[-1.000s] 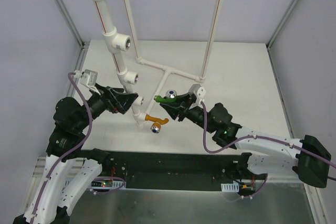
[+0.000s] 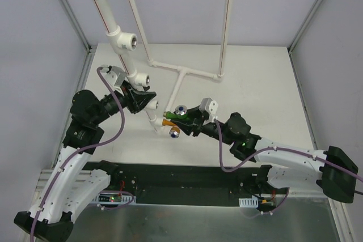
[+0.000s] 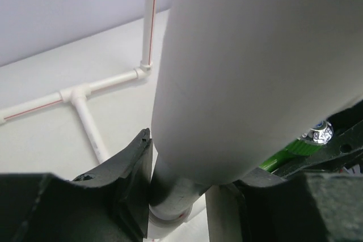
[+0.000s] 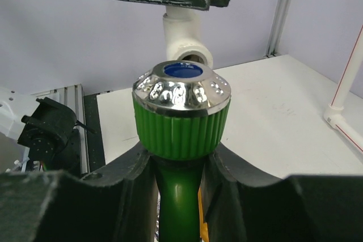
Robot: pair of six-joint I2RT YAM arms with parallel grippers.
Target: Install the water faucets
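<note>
The white pipe stand (image 2: 122,41) leans upright on the left, with several threaded side outlets. My left gripper (image 2: 142,99) has its fingers on either side of this pipe (image 3: 170,194); whether they are tight on it cannot be told. My right gripper is shut on the green faucet (image 4: 180,131), whose silver knob with a blue cap stands above the fingers. In the top view the green faucet (image 2: 173,115) points left toward the stand, apart from it. An orange faucet (image 2: 169,123) extends from the low end of the stand, its silver knob (image 2: 174,132) hanging below.
Thin white pipes (image 2: 195,72) joined by a tee lie across the back of the white table (image 2: 258,89). The table's right half is otherwise bare. A dark gap (image 2: 176,185) runs along its front edge.
My left gripper has moved right and up to the pipe. The pipe stand's upper part has shifted left, while its low end with the orange faucet has moved right. The green faucet has dipped slightly.
</note>
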